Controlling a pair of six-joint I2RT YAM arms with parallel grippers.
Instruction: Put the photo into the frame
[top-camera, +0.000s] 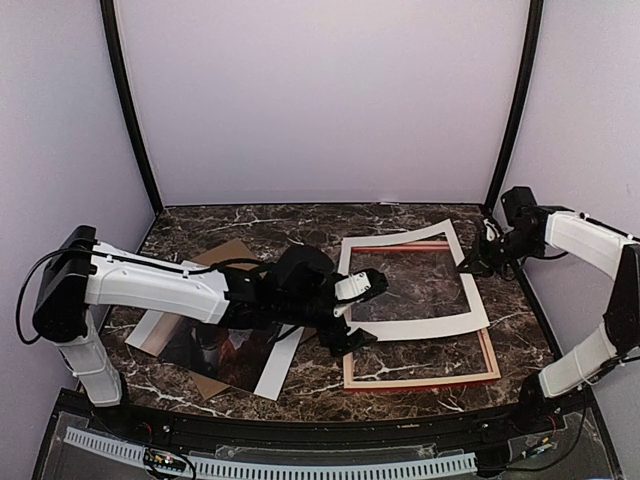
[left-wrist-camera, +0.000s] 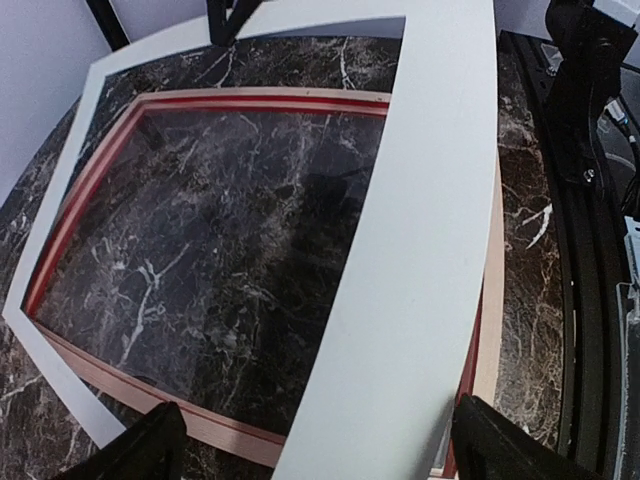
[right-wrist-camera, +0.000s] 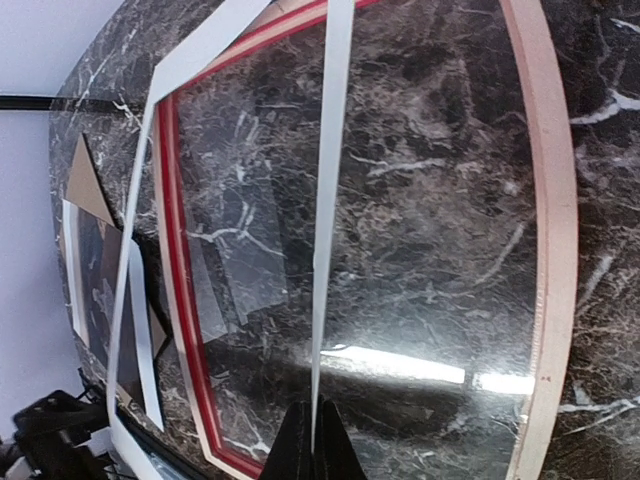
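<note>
A white mat (top-camera: 420, 328) hangs tilted over the pink wooden frame (top-camera: 420, 381), whose middle shows bare marble, apparently under clear sheet. My right gripper (top-camera: 470, 262) is shut on the mat's right strip; in the right wrist view that strip runs edge-on into the fingertips (right-wrist-camera: 313, 440). My left gripper (top-camera: 355, 335) is open at the mat's near-left part, and in the left wrist view a broad white strip (left-wrist-camera: 380, 300) lies between its fingers. The photo (top-camera: 215, 350), with white borders, lies on brown board at the left, partly hidden by the left arm.
The brown backing board (top-camera: 230, 250) sits beneath the photo. Bare marble table (top-camera: 320, 220) shows behind the frame and along its right. Walls stand at the back and both sides.
</note>
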